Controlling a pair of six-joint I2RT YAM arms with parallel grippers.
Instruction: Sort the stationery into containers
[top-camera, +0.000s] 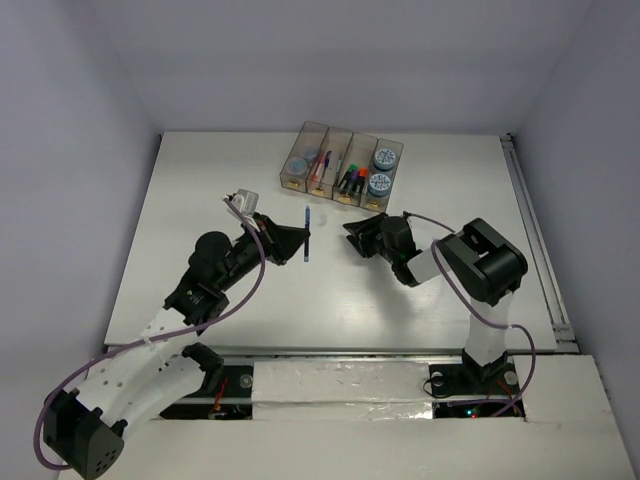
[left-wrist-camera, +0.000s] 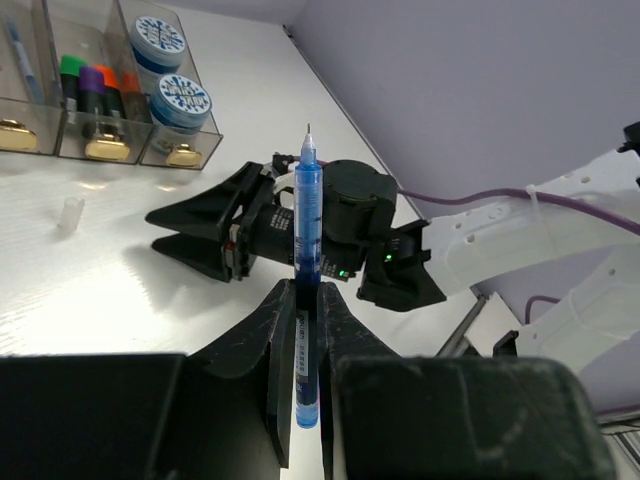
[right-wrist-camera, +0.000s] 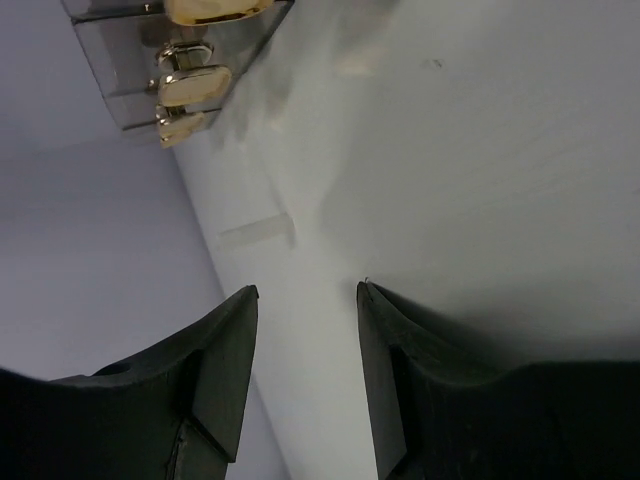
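A blue pen (left-wrist-camera: 308, 200) stands upright in my left gripper, which is shut on its lower half; the tip points up. From above, this pen (top-camera: 307, 235) shows in front of the container. Low over the table to the right, my right gripper (top-camera: 355, 238) has its fingers apart and nothing between them. A small clear cap-like piece (left-wrist-camera: 71, 215) rests on the table, also visible as a faint translucent strip (right-wrist-camera: 257, 231) ahead of the right gripper. The clear divided container (top-camera: 331, 196) holds pens, markers and blue jars in its compartments.
Blue-lidded jars (top-camera: 380, 184) fill the container's right compartment, beside red- and green-capped markers (top-camera: 352, 180). Gold latches (left-wrist-camera: 107, 148) line its front. The table's front is clear between the arms; grey walls rise at the back and sides.
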